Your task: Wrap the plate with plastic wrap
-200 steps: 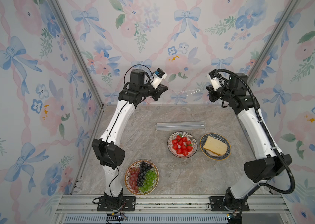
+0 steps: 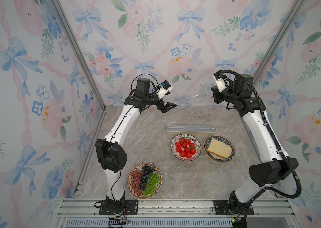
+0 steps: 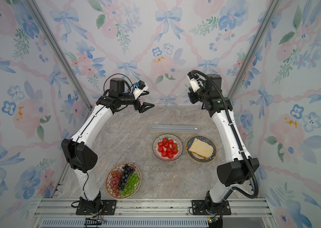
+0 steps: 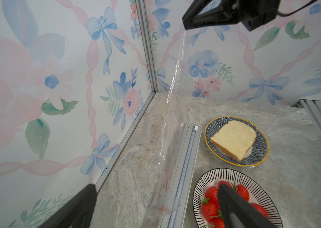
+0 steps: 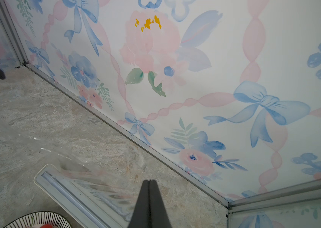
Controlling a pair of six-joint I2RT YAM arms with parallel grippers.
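A clear sheet of plastic wrap [image 4: 170,152] hangs in the air from my right gripper [image 2: 215,93], which is shut on it in the upper right. My left gripper [image 2: 170,106] is open, upper middle, near the wrap's far end, with its fingers spread around it in the left wrist view. The long wrap dispenser [image 2: 190,130] lies below, at the back of the table. In front of it are the plate of strawberries [image 2: 185,149] and, to its right, the plate with bread slices [image 2: 219,149].
A plate of grapes [image 2: 144,180] sits at the front left. The middle front and left back of the table [image 2: 134,129] are clear. Patterned walls close in the back and sides.
My left gripper has moved down and opened; the wrap, earlier stretched level between the grippers, sags at the left end. The dispenser has shifted right since about a second ago.
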